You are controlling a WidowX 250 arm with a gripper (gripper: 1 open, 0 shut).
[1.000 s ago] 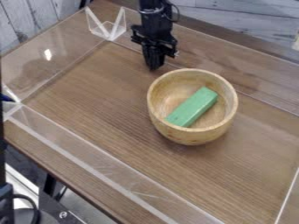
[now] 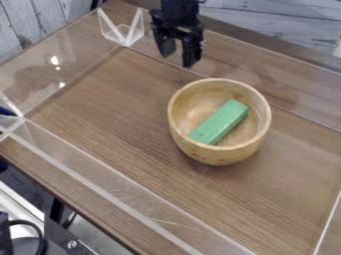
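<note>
My black gripper (image 2: 176, 46) hangs at the top centre of the camera view, above the wooden surface and behind a wooden bowl (image 2: 185, 102); it is small and dark, and its finger state is hard to make out. In the bowl lies a green block (image 2: 220, 121), long and rectangular, set diagonally.
Clear plastic pieces (image 2: 123, 28) stand at the upper left. Clear edging runs along the left side, with black cables at the lower left corner. The wooden surface (image 2: 107, 139) is largely free left and right of the bowl.
My gripper has risen toward the back, away from the bowl, showing more bare wood below it. The bowl and green block are unchanged.
</note>
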